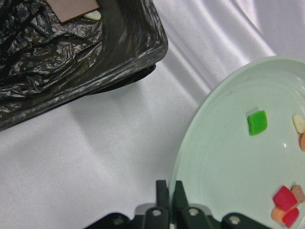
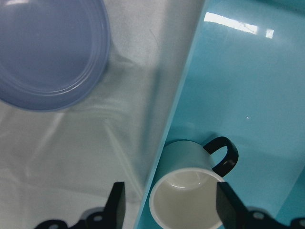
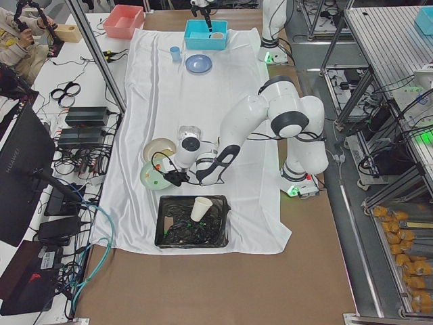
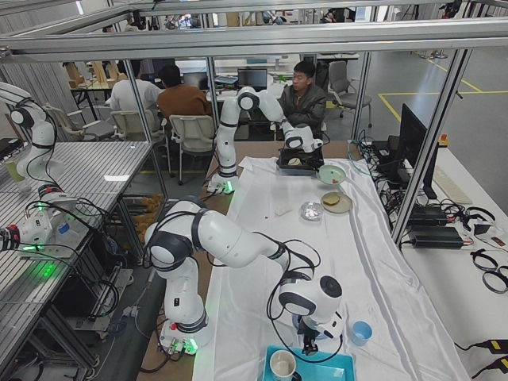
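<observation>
My left gripper is shut on the rim of the green plate (image 1: 224, 157), which holds several coloured candies, among them a green piece (image 1: 257, 122) and red ones (image 1: 285, 198). Beside it is a black-bag-lined tray (image 1: 57, 81) with a white cup (image 3: 201, 207) in it. My right gripper is open over the edge of a blue bin (image 2: 248, 76), where a white mug (image 2: 186, 200) with a black handle stands upright. A blue plate (image 2: 50, 52) sits beside the bin.
A beige plate (image 4: 337, 202) with yellow food and a foil dish (image 4: 312, 212) stand near the green plate. A small blue cup (image 4: 360, 333) is beside the blue plate. The middle of the white cloth is mostly clear.
</observation>
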